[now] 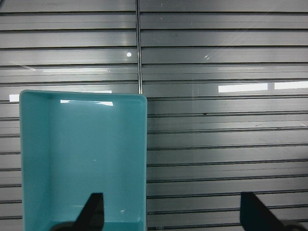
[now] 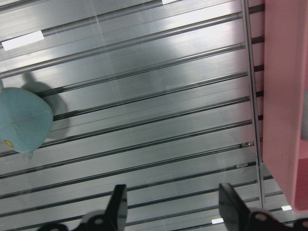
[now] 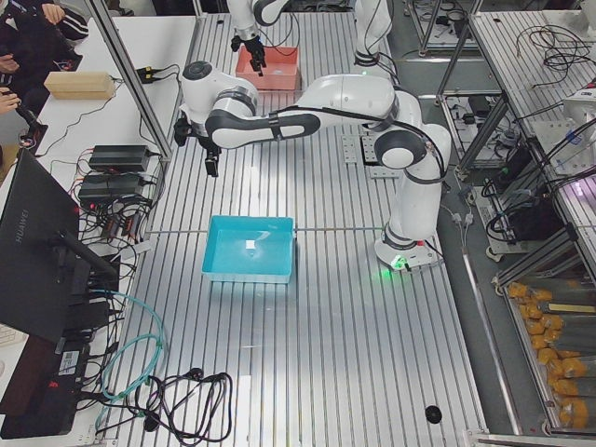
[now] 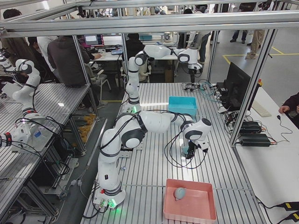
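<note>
My left gripper hangs open above the slatted table beside the blue bin (image 1: 83, 154). My right gripper is open, with nothing between its fingers, over the table near the pink bin (image 2: 284, 96). A pale blue plush toy (image 2: 21, 118) lies on the table outside that bin, in the right wrist view. In the camera right view a similar pale object (image 4: 179, 193) lies inside the pink bin.
Coiled black cables and a teal cable line the table's near left in the camera left view. A monitor (image 3: 37, 261) and power units stand along that side. Much of the metal table (image 3: 298, 354) is clear.
</note>
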